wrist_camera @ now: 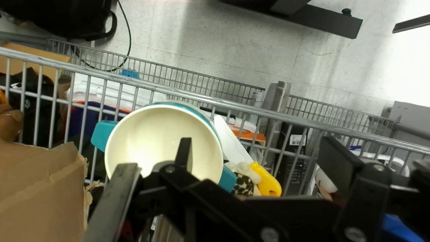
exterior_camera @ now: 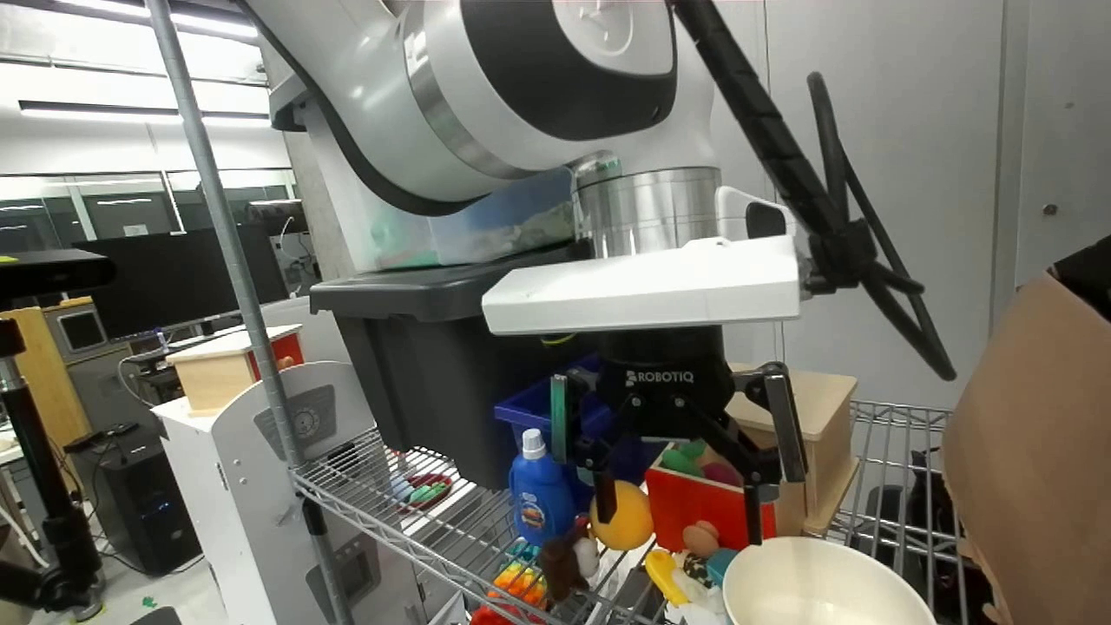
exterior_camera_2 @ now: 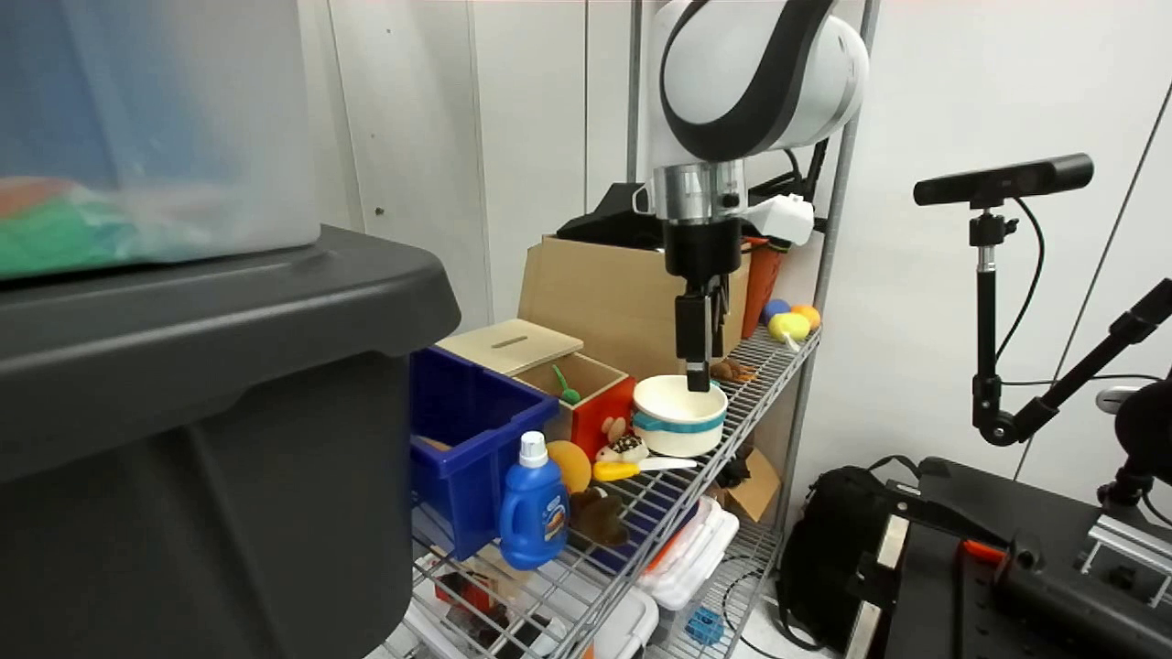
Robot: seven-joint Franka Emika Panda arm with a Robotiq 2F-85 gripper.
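My gripper (exterior_camera: 680, 521) hangs above the wire shelf, its fingers spread wide with nothing between them. In the wrist view a cream pot (wrist_camera: 161, 137) with teal handles lies below, partly covered by one finger. Exterior view 2 has the same pot (exterior_camera_2: 680, 412) upright on the shelf, just under the fingers. Beside it is a knife with a yellow handle (wrist_camera: 266, 179). An orange ball (exterior_camera: 624, 516) and a blue detergent bottle (exterior_camera: 542, 498) stand to the left in exterior view 1.
A wooden box with a red front (exterior_camera_2: 603, 417) and a blue bin (exterior_camera_2: 467, 439) crowd the shelf. A large black tote (exterior_camera: 417, 385) stands at the left; a cardboard box (wrist_camera: 38, 181) lies near the pot. The shelf rail (wrist_camera: 189, 98) borders open floor.
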